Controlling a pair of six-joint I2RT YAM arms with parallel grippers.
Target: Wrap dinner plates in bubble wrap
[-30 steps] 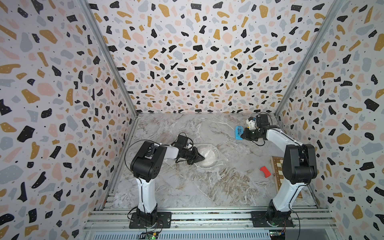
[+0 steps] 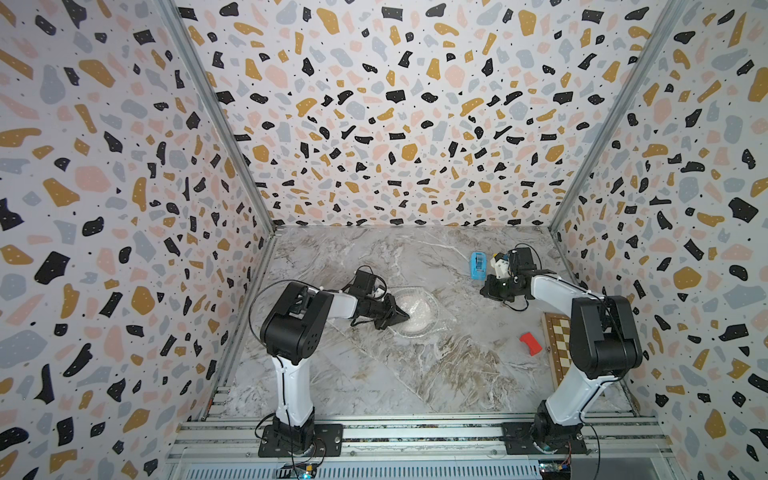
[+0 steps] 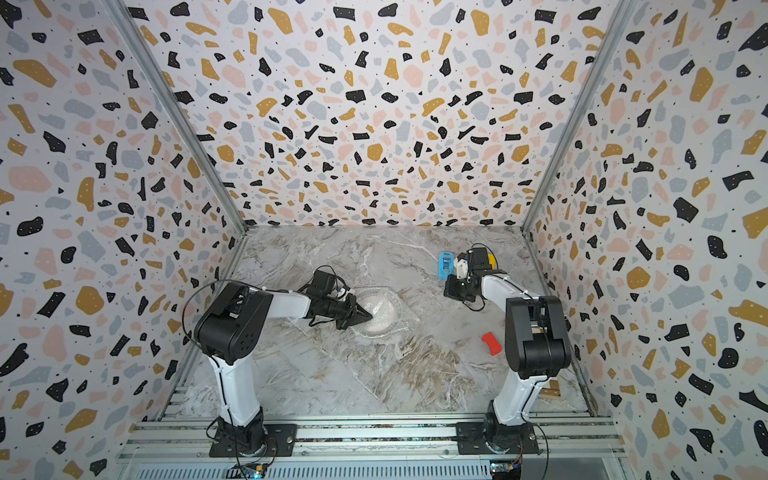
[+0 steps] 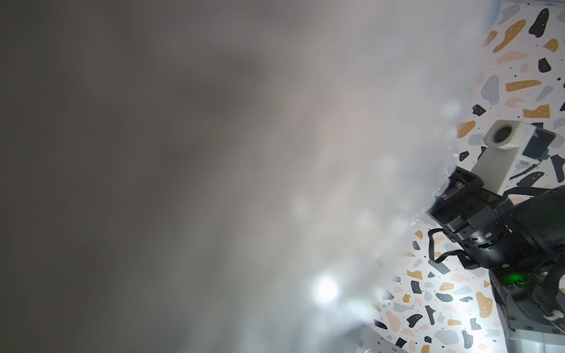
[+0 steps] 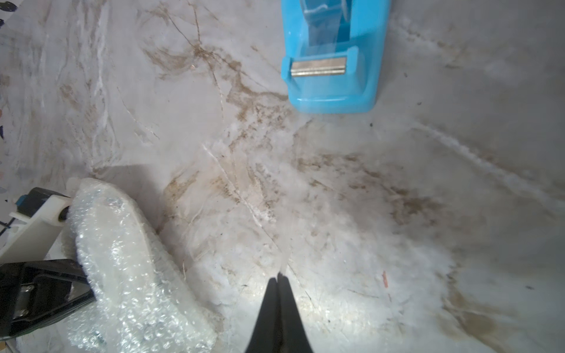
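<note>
A plate in bubble wrap (image 2: 417, 309) is held up on edge over the middle of the marble table by my left gripper (image 2: 393, 316); bubble wrap fills most of the left wrist view, hiding those fingertips. My right gripper is shut, above bare table in front of a blue tape dispenser (image 5: 333, 94); a faint clear strip shows at its fingertips, possibly tape, though I cannot tell. The wrapped plate also shows at the lower left of the right wrist view.
A red object (image 2: 529, 343) lies at the front right, beside a chessboard (image 2: 557, 344). A yellow object (image 3: 492, 260) is behind the right arm. The back left of the table is clear.
My right gripper has moved toward the front, away from the tape dispenser. The left arm and the wrapped plate have stayed put.
</note>
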